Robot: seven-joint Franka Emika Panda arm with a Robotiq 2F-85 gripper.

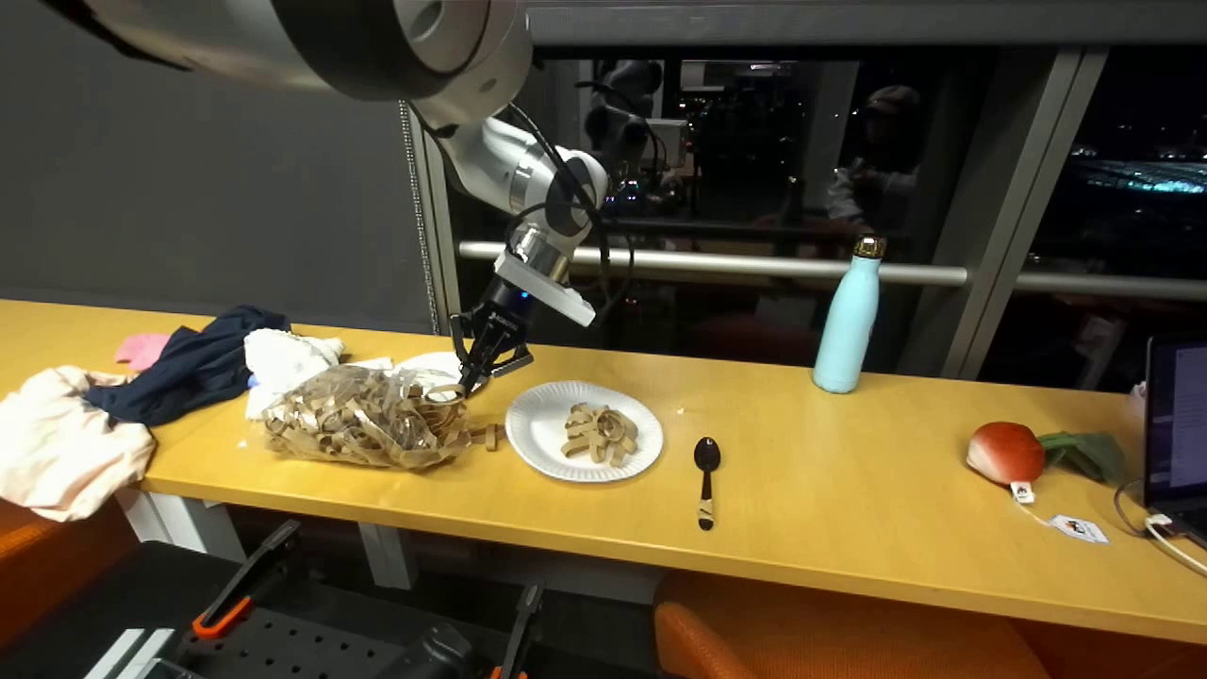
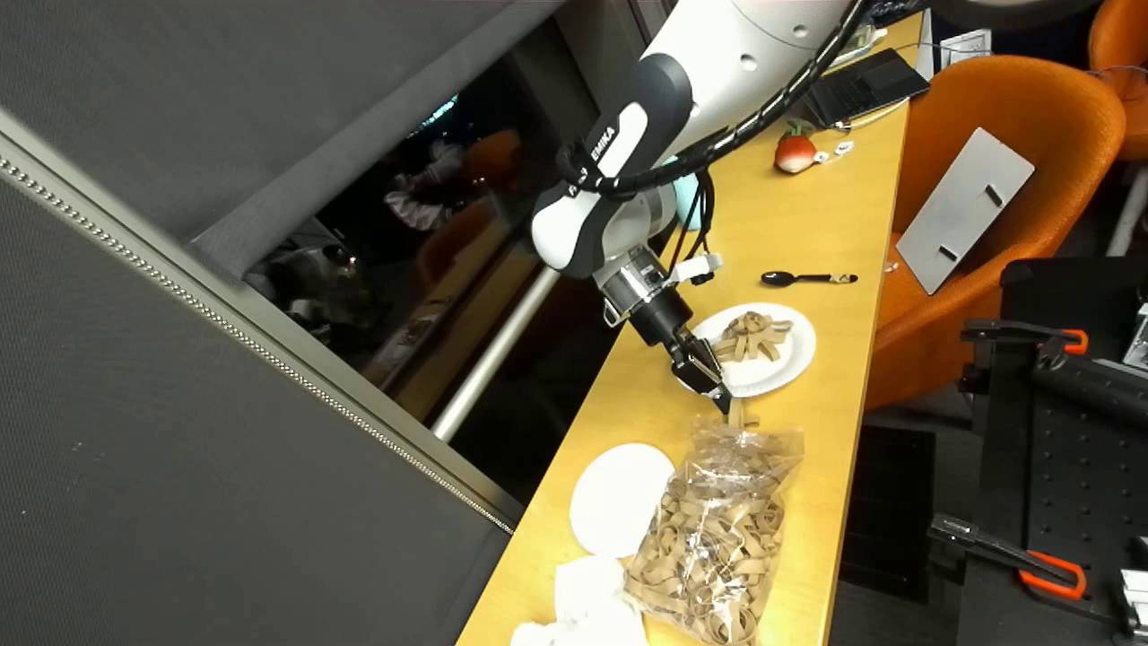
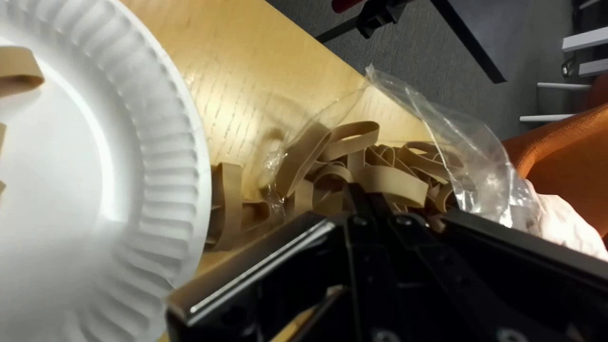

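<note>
My gripper points down over the open end of a clear plastic bag full of tan rubber bands. Its fingers are closed together, with a wide tan rubber band just beyond the tips in the wrist view. That band sits just above the loose bands in the bag's mouth. A white paper plate holds a small heap of rubber bands. Between bag and plate, a few loose bands lie on the table against the plate's rim. The black gripper body hides part of the bag in the wrist view.
A second white plate lies behind the bag, beside white cloth. Right of the paper plate are a black spoon, a light blue bottle and a red vegetable toy. The table between spoon and toy is clear.
</note>
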